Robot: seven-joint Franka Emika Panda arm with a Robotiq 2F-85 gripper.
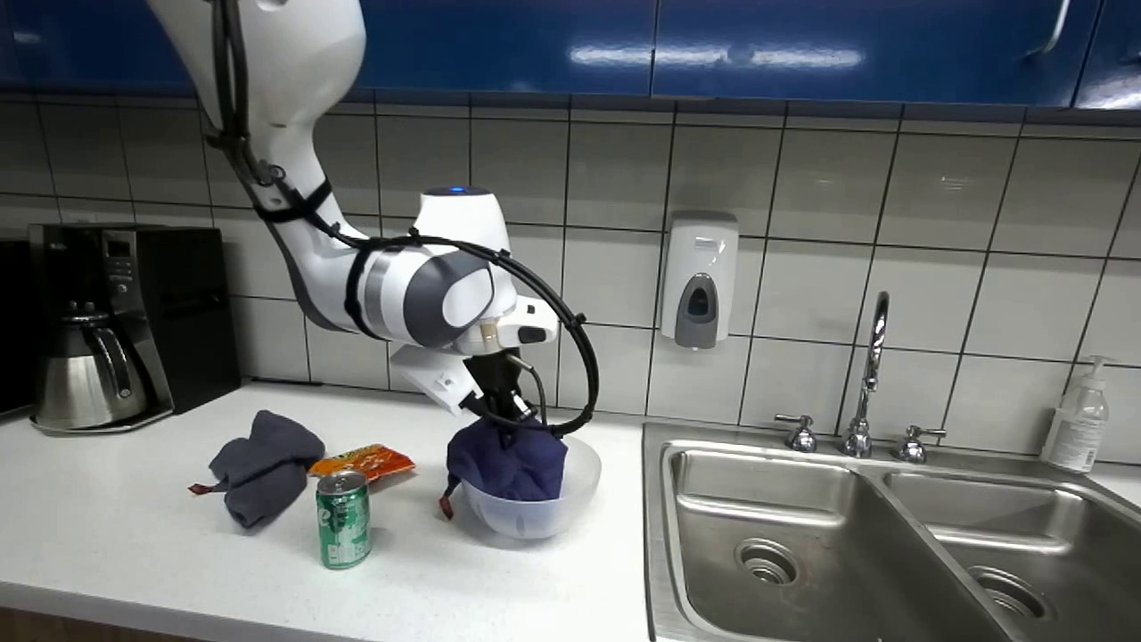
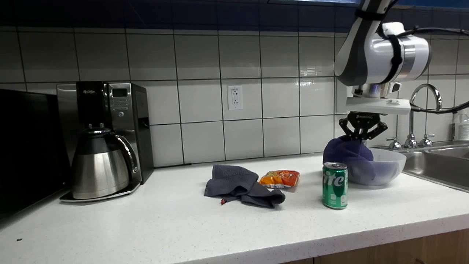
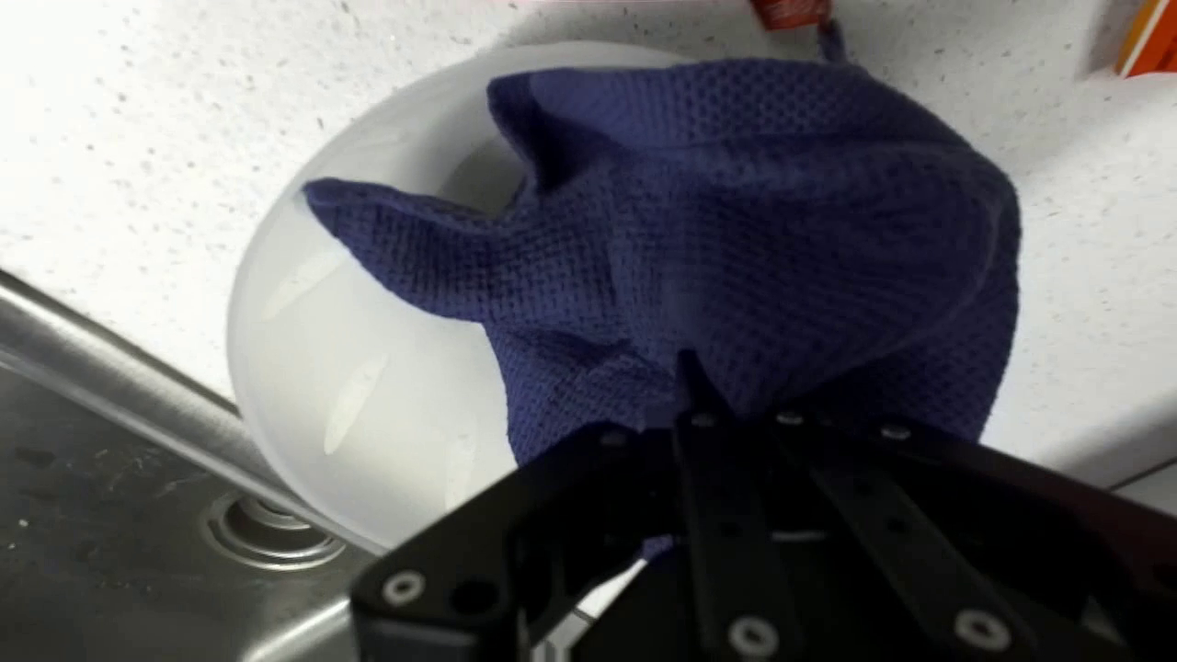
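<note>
A dark purple-blue cloth [image 1: 507,462] bunches up over the left side of a translucent white bowl [image 1: 567,492], part inside it and part overhanging the rim. My gripper [image 2: 361,137] points down at the cloth's top with its fingers shut. In the wrist view the cloth [image 3: 761,243] rises in folds to the gripper, which appears to pinch it; the very tips are partly hidden in the fabric. Much of the bowl's inside [image 3: 386,408] shows bare beside the cloth.
Left of the bowl lie a green can [image 2: 335,185], an orange snack packet [image 2: 280,178] and a dark grey cloth [image 2: 242,184]. A coffee maker [image 2: 105,140] stands farther left. The steel sink [image 1: 770,514] is right of the bowl. Open counter lies in front.
</note>
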